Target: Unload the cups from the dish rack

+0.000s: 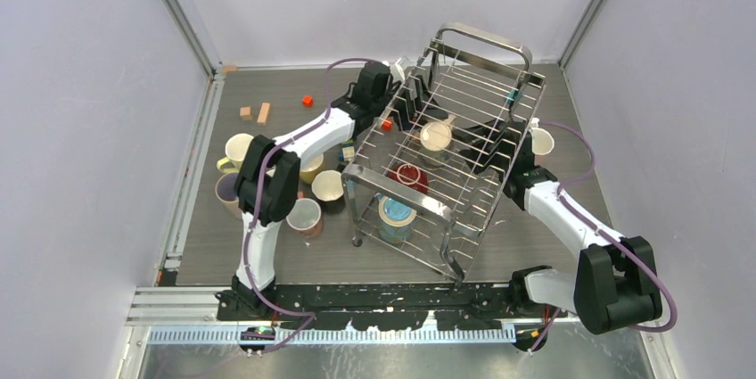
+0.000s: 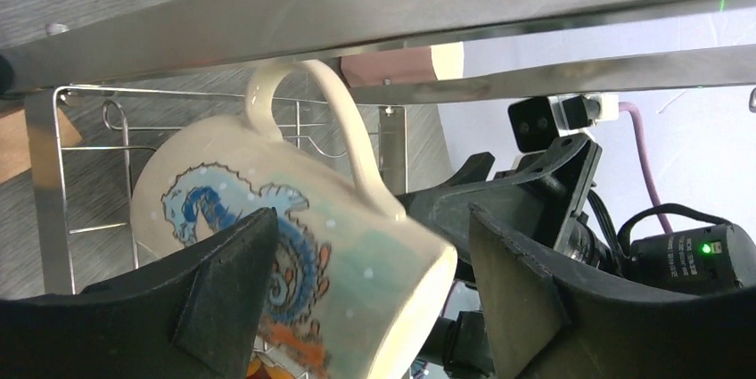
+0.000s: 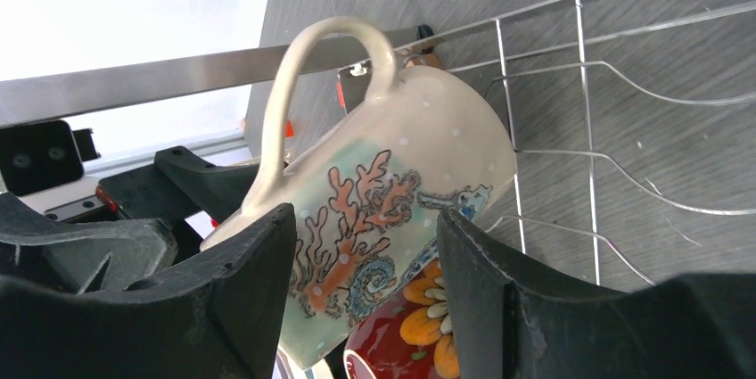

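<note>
A cream mug with blue and coral sea designs [image 1: 435, 136] [image 2: 232, 218] [image 3: 374, 192] lies tilted inside the metal dish rack [image 1: 481, 210]. My left gripper reaches in from the rack's left, open, its fingers close around the mug's near end. From the right, my right gripper is part open with the mug between or just beyond its fingers; contact is unclear. A red mug with an orange flower [image 1: 408, 176] [image 3: 397, 343] and a blue-topped cup [image 1: 396, 218] sit lower in the rack.
Several cups, including a white-and-red mug [image 1: 305, 218], stand left of the rack. A white cup [image 1: 542, 141] is at the right. Small wooden blocks [image 1: 264, 113] lie at the back left. Rack bars surround both grippers.
</note>
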